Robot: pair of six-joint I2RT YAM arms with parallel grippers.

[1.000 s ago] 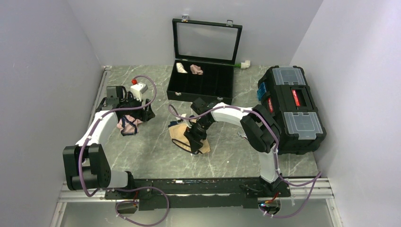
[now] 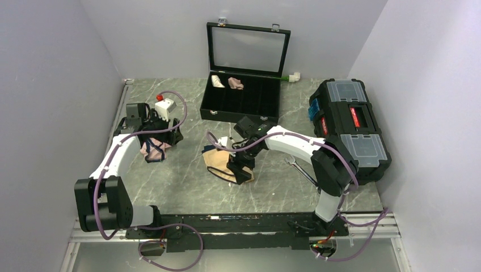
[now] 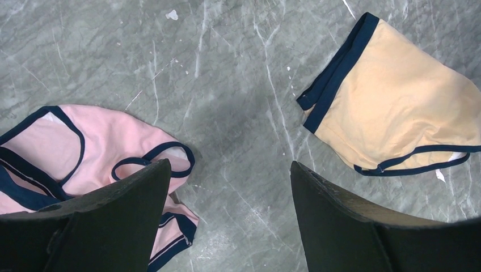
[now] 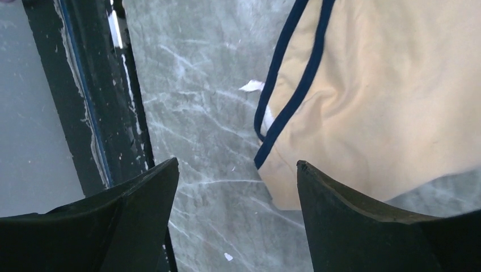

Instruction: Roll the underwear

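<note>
Folded beige underwear with navy trim lies flat on the grey table, partly covered by the right arm in the top view. In the left wrist view most of the beige piece shows off to the right. My right gripper is open above its edge, nothing held; one corner of the cloth reaches between the fingers in view. A crumpled pink underwear with navy trim lies under the left arm. My left gripper stands apart, holding nothing, over bare table between the two garments.
At the back stands an open black divided box with a white roll and a pink roll inside. A black toolbox fills the right side; a wrench lies near it. The front table is clear.
The right arm has shifted to the right over the beige underwear, uncovering slightly more of its left part. The left arm has hardly moved, and both garments lie where they were.
</note>
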